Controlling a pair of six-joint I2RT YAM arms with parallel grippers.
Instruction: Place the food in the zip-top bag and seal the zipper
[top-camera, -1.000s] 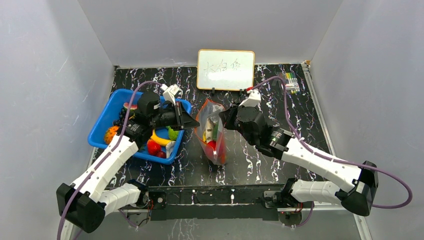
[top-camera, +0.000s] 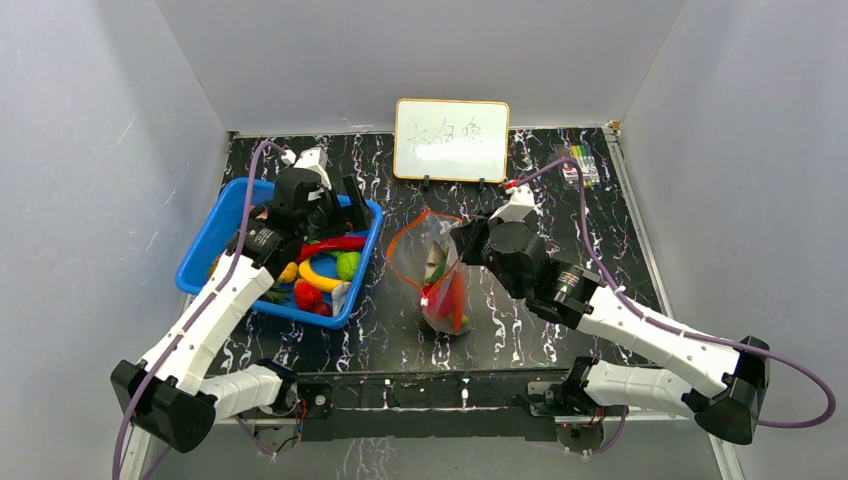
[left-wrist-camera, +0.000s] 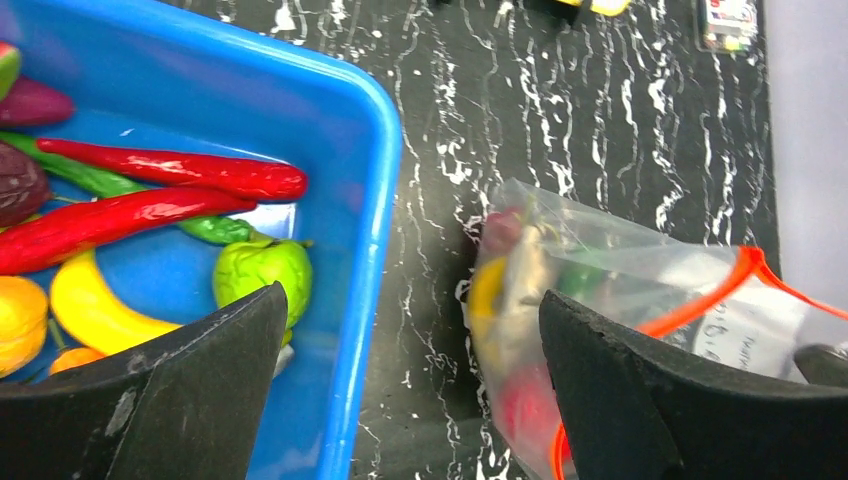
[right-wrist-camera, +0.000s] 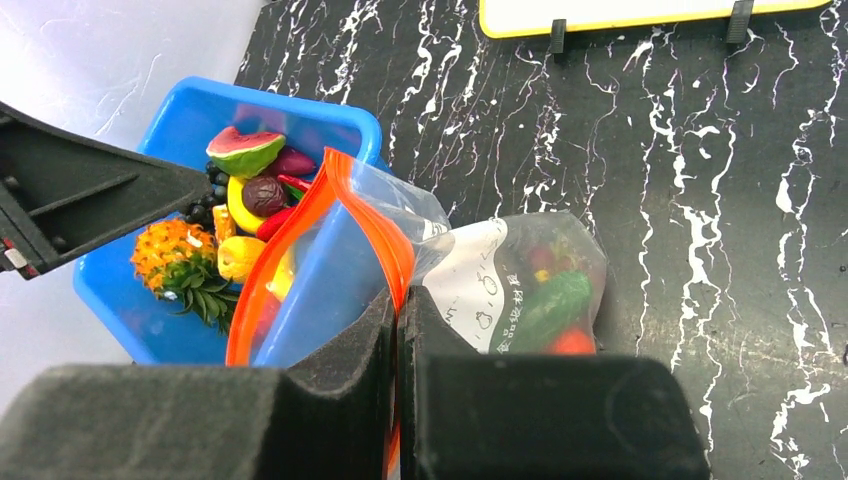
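A clear zip bag with an orange zipper stands mid-table, holding several pieces of food, red, yellow and green. My right gripper is shut on the zipper edge at the bag's mouth. My left gripper is open above the right rim of the blue bin, left of the bag, with nothing held. In the bin lie toy foods, among them a banana, red peppers, a green pepper and a pineapple.
A whiteboard on clips stands at the back. A box of markers lies at the back right. The dark marble table is clear right of the bag. Grey walls surround it on the back and sides.
My left gripper has opened and moved left and back from the bag's mouth, over the bin. My right gripper has shifted slightly right, and the bag's mouth has moved with it.
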